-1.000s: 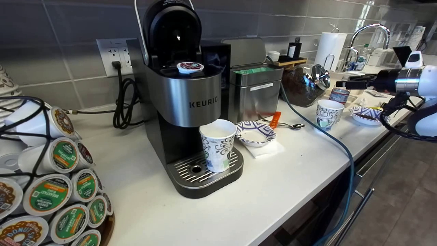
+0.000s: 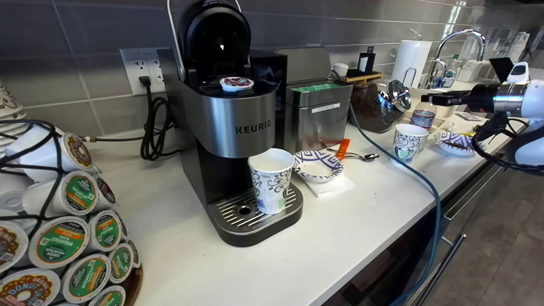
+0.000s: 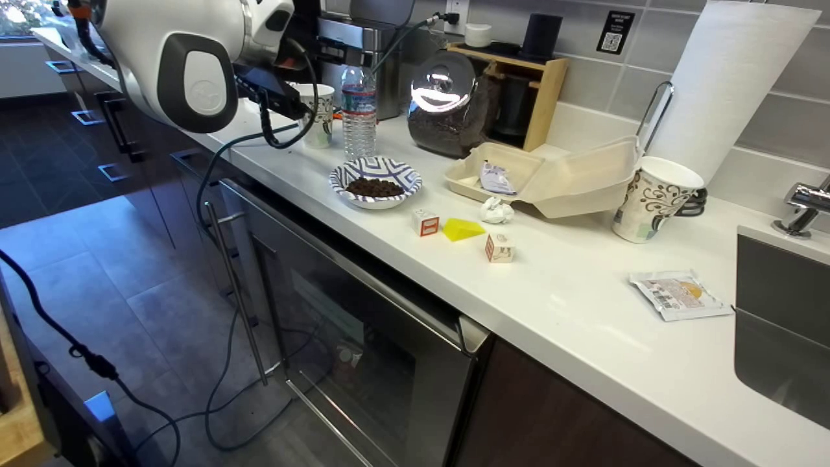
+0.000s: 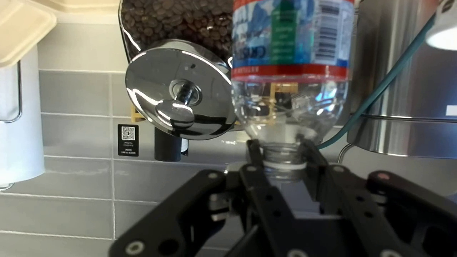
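A clear plastic water bottle (image 4: 291, 102) with a blue and red label fills the upper middle of the wrist view. My gripper is shut on its neck, one finger on each side. In exterior view 1 the bottle (image 2: 423, 116) stands upright beyond a patterned paper cup (image 2: 409, 143), with the gripper (image 2: 427, 98) level at its top. Exterior view 2 shows the bottle (image 3: 358, 117) upright behind a bowl of dark pieces (image 3: 375, 187); whether its base touches the counter is hard to tell.
A glass jar of coffee beans (image 3: 441, 109) and a steel bin (image 2: 318, 114) stand near the bottle. A blue-green cable (image 2: 403, 171) crosses the counter in front of the cup. The Keurig machine (image 2: 224, 120) is farther left, a cup (image 2: 271, 183) on its tray.
My gripper has risen slightly against the bottle in exterior view 1. More of the bottle's upper part shows below it now. Other objects look unmoved.
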